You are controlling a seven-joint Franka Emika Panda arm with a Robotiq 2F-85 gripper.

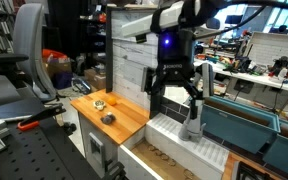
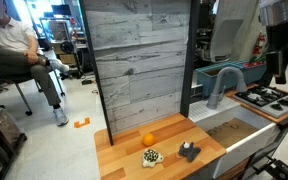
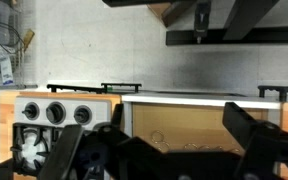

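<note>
My black gripper (image 1: 176, 104) hangs in the air above the counter, its two fingers spread apart and nothing seen between them. In the second exterior view the gripper (image 2: 274, 78) is at the right edge, above the stove-top end. Below it an open drawer (image 1: 134, 147) with a white front shows a wooden bottom with several small curved marks or rings. From the wrist, the drawer (image 3: 189, 113) lies between and beyond the dark fingers.
A grey faucet (image 2: 220, 86) rises beside the drawer. The stove top (image 3: 52, 112) has black knobs. On the wooden counter (image 2: 119, 152) are an orange ball (image 2: 148, 139), a pale yellow patterned item (image 2: 152, 158) and dark grey pieces (image 2: 189, 151). A whitewashed board wall (image 2: 144, 70) stands behind.
</note>
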